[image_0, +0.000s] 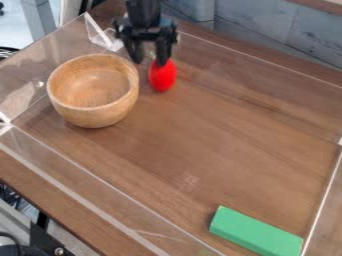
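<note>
A red oval object (163, 76) rests on the wooden table (214, 140) toward the back, right of a wooden bowl (92, 91). My black gripper (147, 48) is blurred above the red object and slightly to its left. Whether its fingers are open or shut is unclear.
A green block (255, 233) lies at the front right. A small clear triangular bracket stands at the back left, behind the bowl. The middle of the table is clear. A grey wall borders the back.
</note>
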